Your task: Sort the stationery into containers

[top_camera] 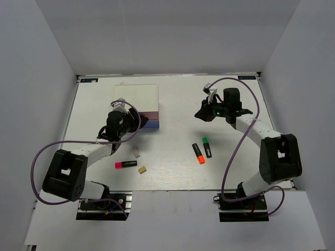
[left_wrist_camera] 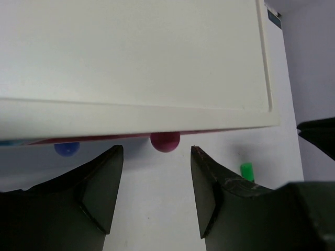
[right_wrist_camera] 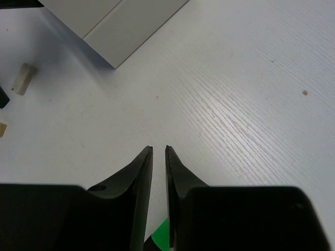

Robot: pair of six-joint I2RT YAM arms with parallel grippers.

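Observation:
A white drawer box has pink, blue and teal drawers. In the left wrist view its pink knob sits just beyond my left gripper, which is open with nothing between its fingers; a blue knob is further left. My right gripper hangs over bare table, its fingertips nearly together; whether it holds anything is unclear. Markers with green and orange ends lie on the right, a pink-ended one at the front left, near a grey piece and tan block.
The white table is clear in the middle and behind the right-hand markers. Grey walls enclose it at the back and sides. Purple cables loop over both arms.

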